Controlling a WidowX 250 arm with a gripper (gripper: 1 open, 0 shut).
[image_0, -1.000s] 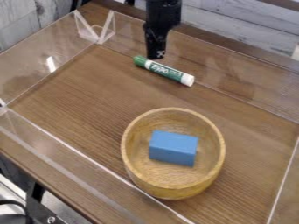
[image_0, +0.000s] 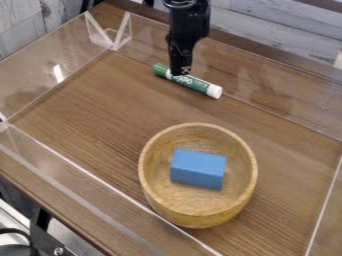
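Observation:
The black gripper (image_0: 179, 70) hangs from the top of the view, its tips low over the left part of a green-and-white tube (image_0: 201, 86) lying on the wooden table. Its fingers are shut, and I see nothing clearly between them; whether they touch the tube cannot be told. A wooden bowl (image_0: 163, 191) at the front right holds a blue block (image_0: 198, 168).
Clear plastic walls edge the table (image_0: 94, 125) on several sides. The table's left middle and right side are otherwise bare. A dark cable lies at the bottom left corner, off the table.
The gripper has come down from above and behind the tube to just over it. The tube, bowl and block have not visibly moved.

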